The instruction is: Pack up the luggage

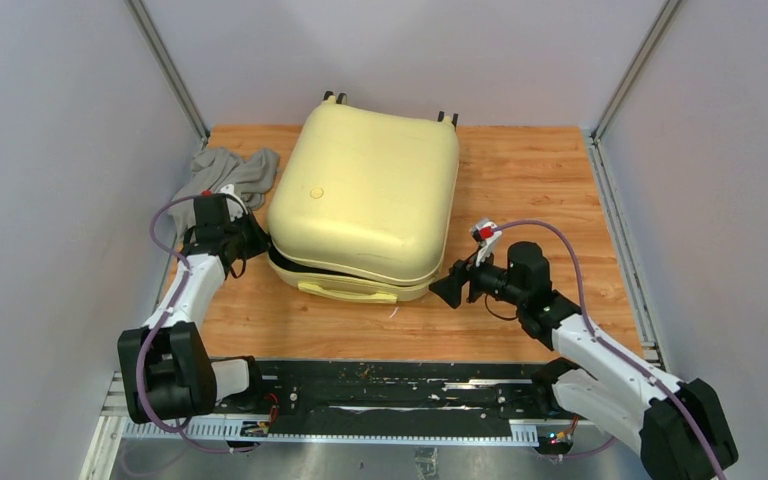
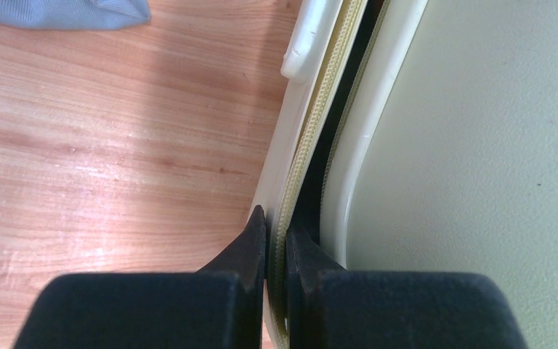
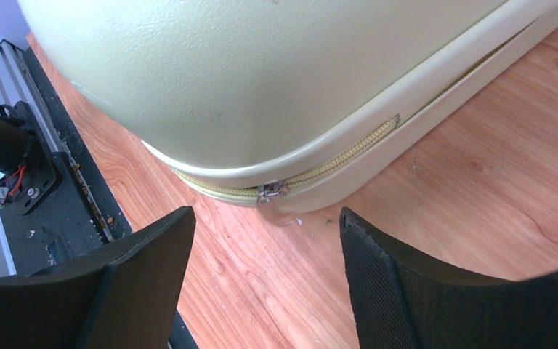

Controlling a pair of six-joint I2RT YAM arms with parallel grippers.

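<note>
A pale yellow suitcase [image 1: 370, 200] lies flat with its lid down, and a dark gap shows between lid and base along the front left. My left gripper is shut on the lower shell's zipper edge [image 2: 309, 138] at that left corner. The zipper slider [image 3: 272, 190] sits on the right front corner, with zipper tape on both sides of it. In front of that corner my right gripper stands open, its fingers [image 3: 156, 251] apart and nothing held between them. The suitcase handle [image 1: 348, 293] faces the front.
A grey cloth [image 1: 225, 175] lies on the wooden table [image 1: 530, 180] at the back left, behind the left arm. Bare tabletop lies to the right of the suitcase. Dark rail and cables run along the front edge.
</note>
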